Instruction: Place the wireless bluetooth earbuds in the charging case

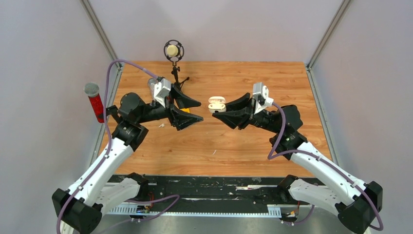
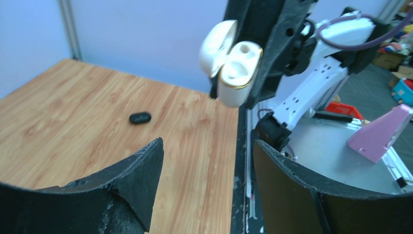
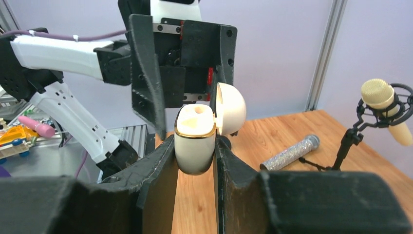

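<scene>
The white charging case (image 1: 217, 106), its lid raised, is held above the table by my right gripper (image 1: 214, 115), which is shut on its body. In the right wrist view the case (image 3: 195, 146) stands upright between the fingers. Two empty-looking wells show in the case (image 2: 237, 73) in the left wrist view. My left gripper (image 1: 200, 111) is open to the left of the case, facing it; nothing lies between its fingers. A small white piece (image 1: 161, 125), perhaps an earbud, lies on the table at left.
A yellow object (image 1: 185, 110) is partly hidden beneath the left gripper. Behind stands a microphone on a stand (image 1: 174, 50); a silver microphone (image 3: 292, 152) lies near it. A red microphone (image 1: 96, 105) is at the left edge. The table's right rear is clear.
</scene>
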